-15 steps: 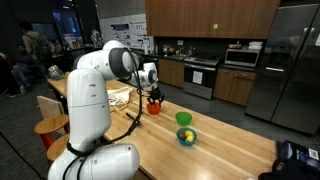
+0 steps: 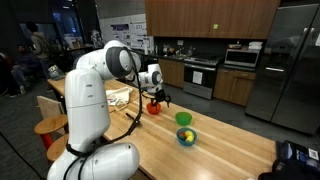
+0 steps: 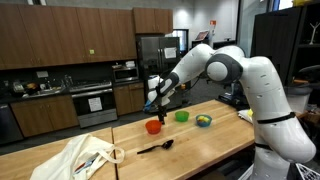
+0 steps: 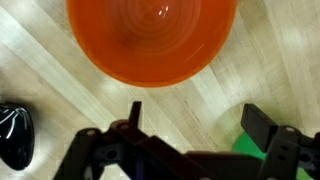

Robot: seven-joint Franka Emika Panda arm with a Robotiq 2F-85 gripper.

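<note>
In the wrist view an orange-red bowl (image 4: 150, 40) fills the top middle, empty as far as it shows. My gripper is open, nothing between its fingers, with bare wood showing in the gap just beside the bowl. A green bowl (image 4: 246, 146) is partly hidden behind the right finger. From outside, the gripper (image 2: 159, 99) hangs above the table close to the orange-red bowl (image 2: 153, 108); the green bowl (image 2: 183, 119) stands to its right. A blue bowl (image 2: 187, 139) with yellow items inside sits nearer the arm's base.
A black utensil (image 3: 156, 147) lies on the wooden table near the orange-red bowl. White cloth (image 3: 84, 160) is spread at the table's left. Bare tabletop (image 2: 230, 150) extends right of the blue bowl. A person (image 3: 156, 88) stands behind the table.
My gripper has shifted a little to the right in exterior view 1, away from its place over the orange-red bowl. The bowls look unmoved.
</note>
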